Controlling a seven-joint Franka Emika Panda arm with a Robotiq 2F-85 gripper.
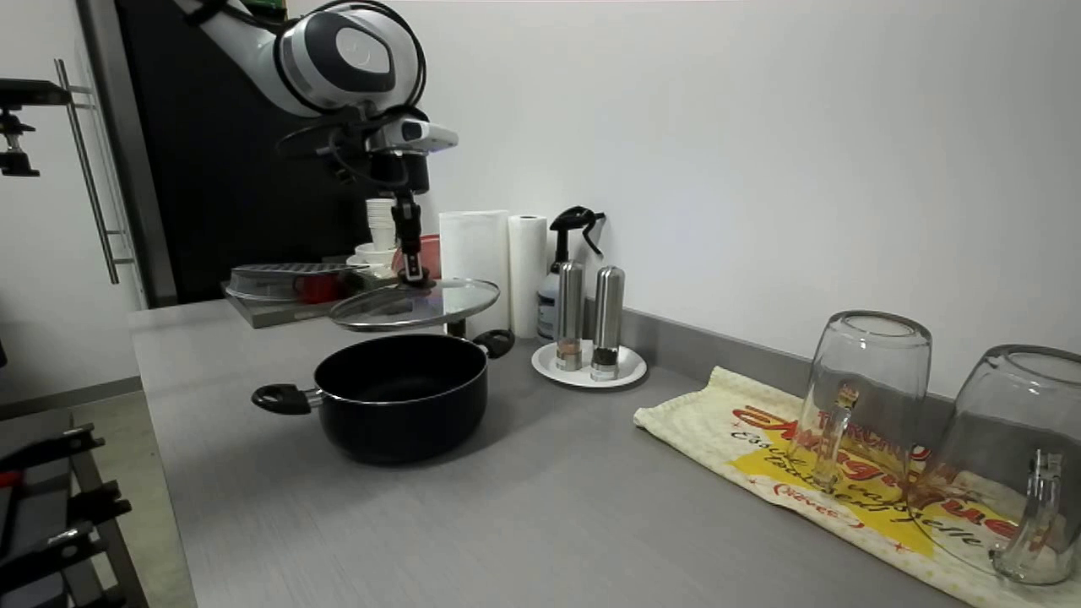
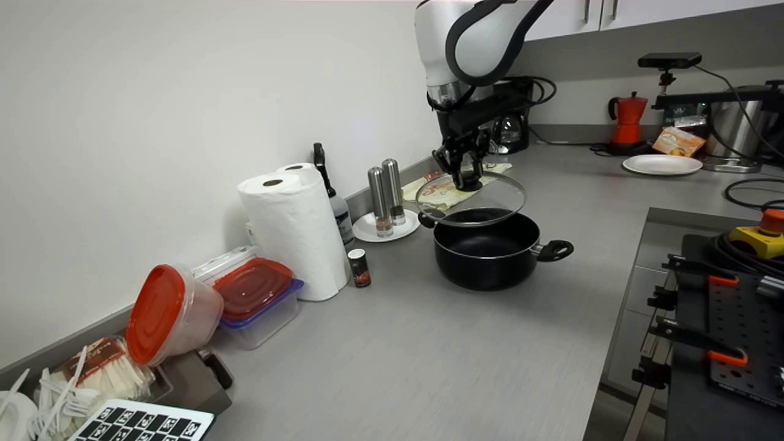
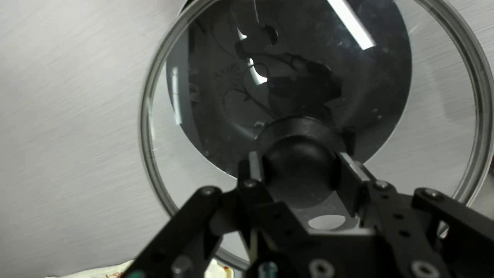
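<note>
A glass lid with a metal rim hangs tilted above the black pot, apart from it in the first exterior view. My gripper is shut on the lid's round black knob. In the second exterior view the lid overlaps the pot's far side, and the pot stands uncovered on the counter. Through the glass in the wrist view, the dark pot interior shows off-centre under the lid. The gripper hides part of the knob.
Behind the pot, two steel grinders stand on a white plate, near paper towels and a spray bottle. Two upturned glass mugs rest on a cloth. A small spice jar stands nearby. The front counter is clear.
</note>
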